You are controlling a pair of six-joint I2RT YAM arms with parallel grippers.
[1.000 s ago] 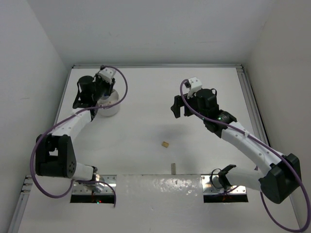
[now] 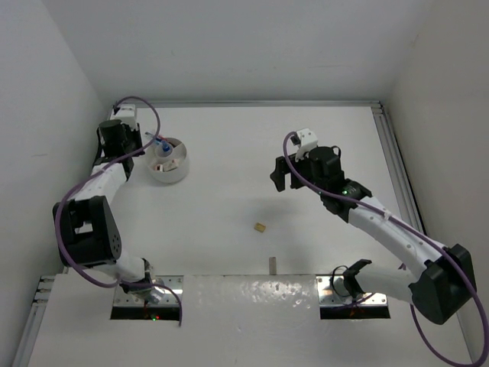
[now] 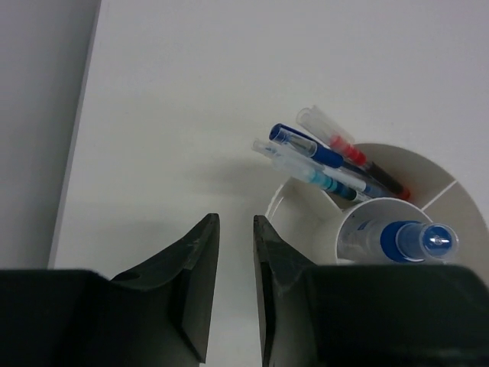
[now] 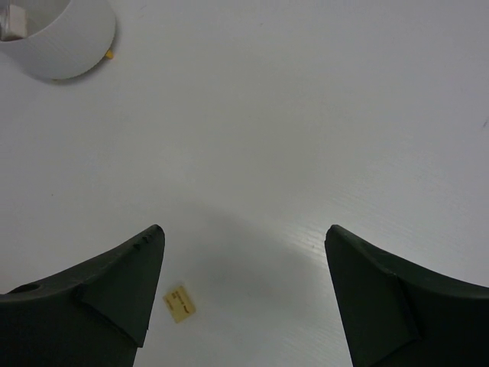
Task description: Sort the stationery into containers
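A white round divided container (image 2: 177,172) stands at the left back. Pens lie bunched in one compartment, leaning over its rim: a blue pen (image 3: 328,157), a red-banded pen (image 3: 380,173) and a teal-banded pen (image 3: 309,172). A blue-capped bottle (image 3: 409,241) sits in the middle. My left gripper is part open just left of the container, nothing between its fingers. My right gripper (image 2: 286,175) stands open over the bare right-centre table, empty. A small yellow block (image 2: 260,227) lies on the table below it; it also shows in the right wrist view (image 4: 179,303).
The middle and right of the table (image 2: 321,130) are otherwise clear. A grey strip (image 2: 273,265) lies at the front edge, centre. Walls border the left and right, close beside my left arm.
My left arm has swung left, away from over the container to its left side, uncovering the container in the top view. The right arm is nearly still.
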